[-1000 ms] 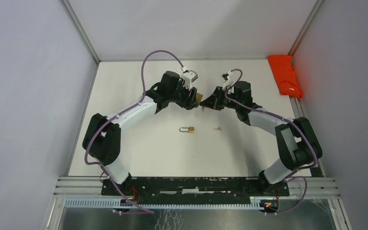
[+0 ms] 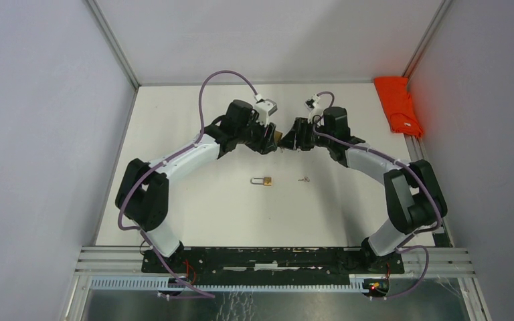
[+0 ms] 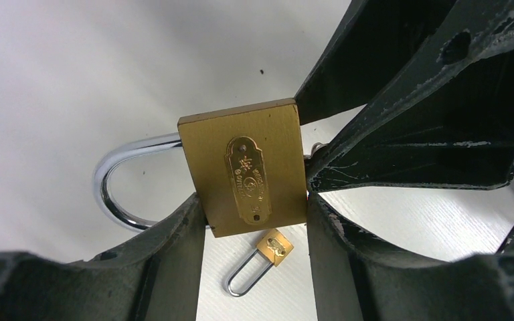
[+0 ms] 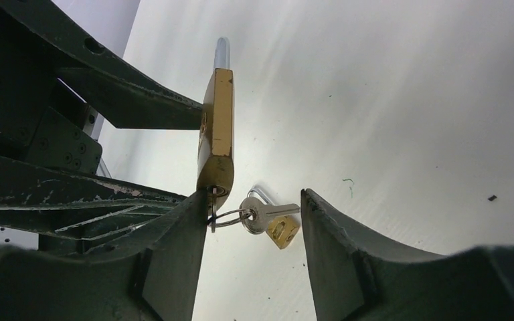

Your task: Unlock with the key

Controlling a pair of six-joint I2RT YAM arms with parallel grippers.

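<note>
My left gripper (image 2: 271, 144) is shut on a large brass padlock (image 3: 244, 167) with a steel shackle, held above the table. In the right wrist view a key on a ring (image 4: 261, 217) hangs at the padlock's keyhole end, where part of a key seems inserted. My right gripper stands open around that end, its left fingertip close beside the keyhole. In the left wrist view its fingers partly hide the key.
A small brass padlock (image 2: 266, 181) lies on the table below the grippers, with a small key (image 2: 304, 179) to its right. An orange cloth (image 2: 397, 104) lies at the back right. The front of the table is clear.
The right arm has shifted slightly, its gripper moving a little up from its position a second ago. The left arm is nearly still.
</note>
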